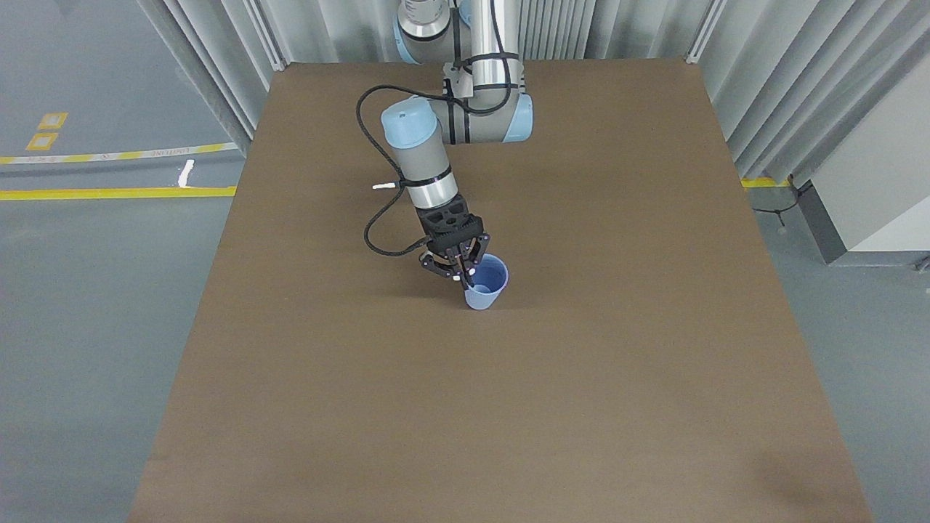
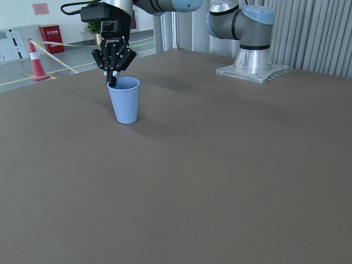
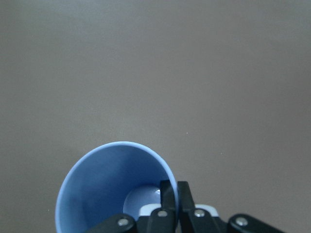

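Observation:
A light blue ribbed cup [image 1: 488, 292] stands upright near the middle of the brown table, also seen in the left view [image 2: 125, 104] and, from above, in the wrist view [image 3: 97, 184]. My gripper [image 1: 466, 277] is shut on the cup's rim, one finger inside the cup and the other outside, as the wrist view shows at the rim's right side.
The brown table [image 1: 488, 410] is otherwise clear around the cup, with open room in front and to both sides. The arm reaches in from the back of the table, where white curtains [image 1: 636, 30] hang behind it.

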